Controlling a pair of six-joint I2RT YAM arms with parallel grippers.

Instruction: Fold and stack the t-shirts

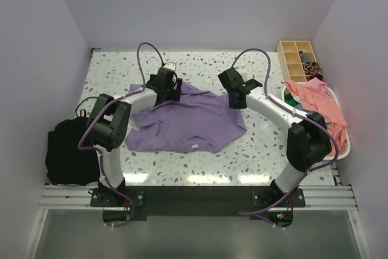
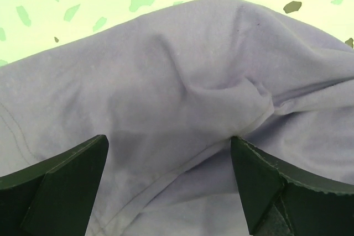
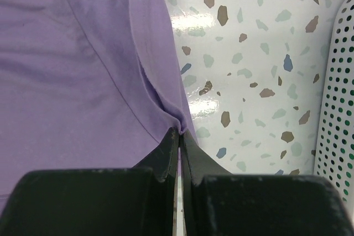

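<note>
Across the middle of the table lies a purple t-shirt, its neckline toward the front edge and its far left part bunched in folds. My left gripper hangs over those folds; in the left wrist view its fingers stand wide apart with the rumpled cloth beneath. At the shirt's right side my right gripper is shut. The right wrist view has its fingertips together on a folded edge of the purple cloth, pinching it.
A white basket of coral and other clothes stands at the right, its perforated wall near my right gripper. Behind it is a wooden divided box. Something black sits at the left. The table's front strip is bare.
</note>
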